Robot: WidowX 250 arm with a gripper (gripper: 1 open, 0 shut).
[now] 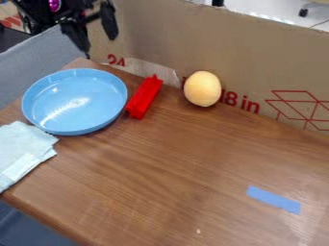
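My gripper (92,29) hangs at the top left of the camera view, above and behind the blue plate (75,100), open and with nothing seen in it. The plate lies empty on the wooden table. A red elongated object (144,97) lies just right of the plate, and a pale yellow egg-shaped object (202,88) is farther right, near the cardboard wall. A pale folded cloth (19,154) lies at the left edge, below the plate.
A cardboard wall (270,67) runs along the back of the table (180,183). A strip of blue tape (274,200) is stuck at the right. The middle and front of the table are clear.
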